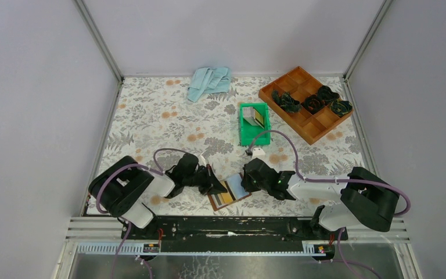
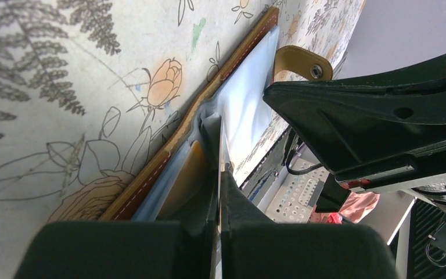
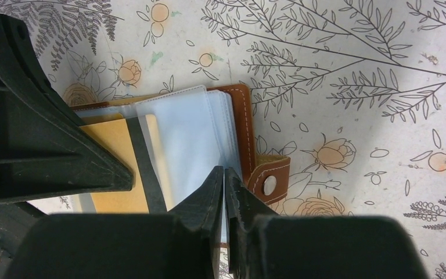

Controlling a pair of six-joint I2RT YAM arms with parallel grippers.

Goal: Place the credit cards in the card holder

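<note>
The card holder (image 1: 232,191), brown leather with clear bluish sleeves, lies open at the table's front between both grippers. A yellow card with a dark stripe (image 3: 116,154) shows in it. Shut on a thin card (image 2: 221,152) seen edge-on, my left gripper is above the holder; the card's far tip meets a bunched clear sleeve (image 2: 250,96). Whether the tip is inside that sleeve is unclear. My right gripper is slightly open at the sleeves' outer edge beside the snap tab (image 3: 269,185), a narrow gap showing between its fingers.
Behind the holder stands a green tray (image 1: 255,139) with cards (image 1: 259,118). A wooden compartment box (image 1: 310,134) with dark rolled items is at back right, a blue cloth (image 1: 209,81) at back left. The table's middle left is clear.
</note>
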